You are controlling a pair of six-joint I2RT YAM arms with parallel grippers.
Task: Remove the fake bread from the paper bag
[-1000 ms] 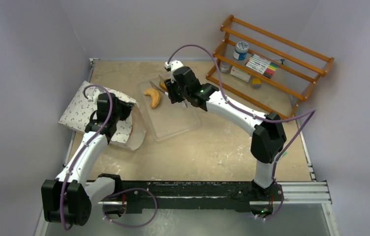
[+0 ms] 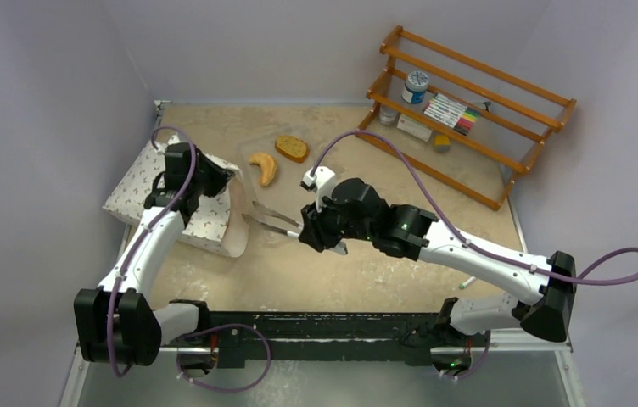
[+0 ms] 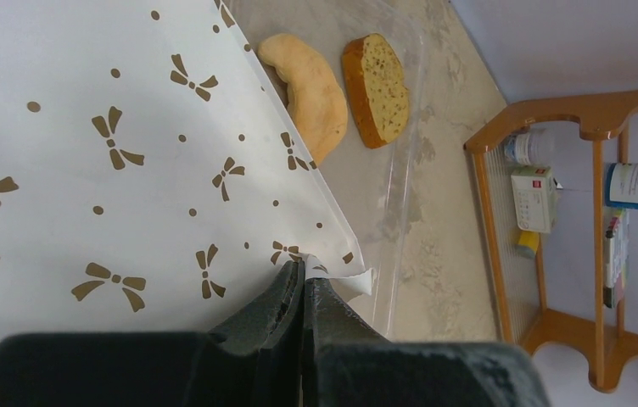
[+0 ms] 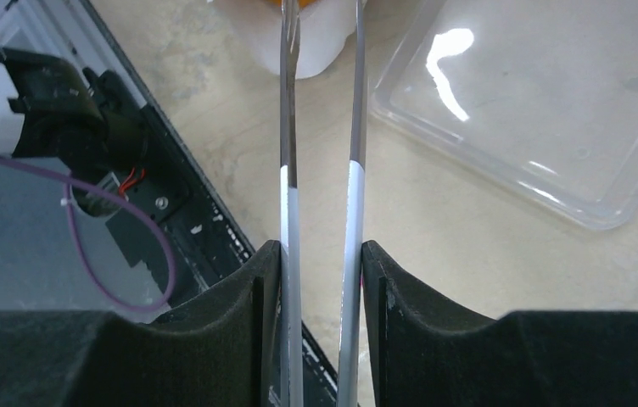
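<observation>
The white paper bag [image 2: 214, 222], printed with brown bows, lies on its side at the left, its mouth facing right. My left gripper is shut on the bag's edge, and a small paper flap [image 3: 345, 280] sticks out at its tips. The right gripper is closed around metal tongs [image 4: 290, 203] with white handles; the two tong arms stand apart, pointing at the bag mouth. Something orange [image 4: 303, 2] shows inside the bag opening [image 4: 316, 51], mostly cut off. A curved bread [image 2: 263, 168] and a bread slice [image 2: 291, 148] lie on the clear tray [image 4: 502, 174].
A wooden rack [image 2: 468, 76] with a jar [image 2: 416, 86] and small boxes stands at the back right. Open table lies in front of the tray and to its right.
The right arm has swung from over the bread slice toward the front, bringing the tongs from the tray to the bag mouth. The left gripper has stayed at the bag with hardly any motion.
</observation>
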